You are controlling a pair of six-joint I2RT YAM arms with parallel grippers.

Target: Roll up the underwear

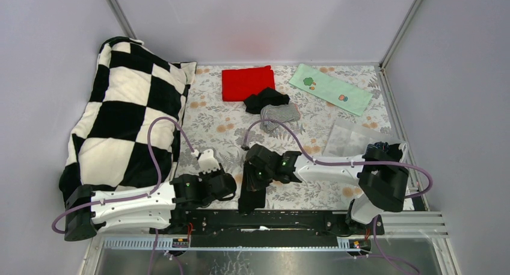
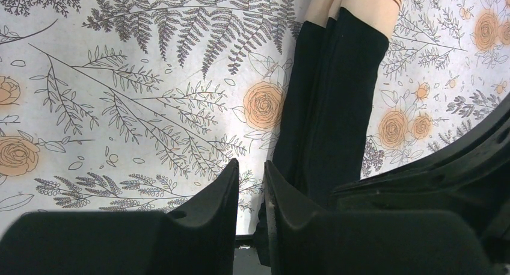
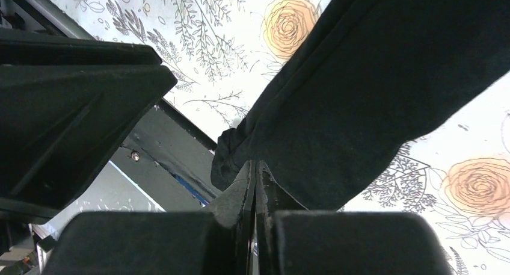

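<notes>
The black underwear [image 1: 252,198] lies as a long folded strip at the table's front edge, partly under my right arm in the top view. In the left wrist view the underwear [image 2: 340,100] shows its beige waistband at the far end and a lengthwise fold. My left gripper is part open beside the strip's near left edge, with no cloth visible between its fingers. In the right wrist view my right gripper is shut over the near end of the underwear [image 3: 337,112]; nothing shows between its fingertips.
A checkered black-and-white blanket [image 1: 126,118] covers the left side. At the back lie a red cloth [image 1: 246,83], a black cloth [image 1: 266,99], a striped cloth [image 1: 280,114] and a green cloth [image 1: 331,88]. A translucent bin [image 1: 346,138] stands at the right.
</notes>
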